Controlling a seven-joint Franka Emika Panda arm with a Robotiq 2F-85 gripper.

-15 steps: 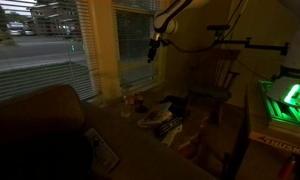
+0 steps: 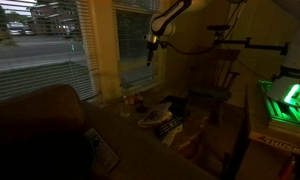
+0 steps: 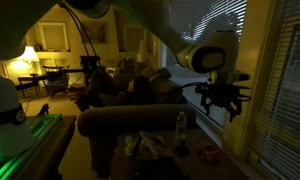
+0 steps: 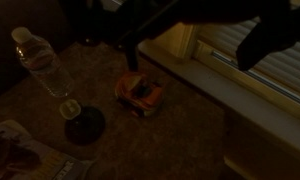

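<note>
My gripper is open, its dark fingers [image 4: 274,38] wide apart at the top of the wrist view and nothing between them. In exterior view 1 the gripper [image 2: 150,54] hangs in the air before the window, well above the surface. Exterior view 2 has it [image 3: 227,105] near the blinds at the right. Below it in the wrist view lies a small orange-red item [image 4: 139,94] with dark parts. To its left are a clear bottle [image 4: 44,63] with a white cap and a dark round item [image 4: 84,122] with a pale top.
A printed package [image 4: 30,155] lies at the lower left of the wrist view. The window sill [image 4: 215,88] borders the surface. In exterior view 1, a pale item [image 2: 154,116] and dark items lie close together, with a remote-like object [image 2: 102,150] nearer. A chair [image 2: 212,85] stands behind.
The gripper has shifted slightly left and down in exterior view 1, still in the air. The objects on the surface show no visible movement.
</note>
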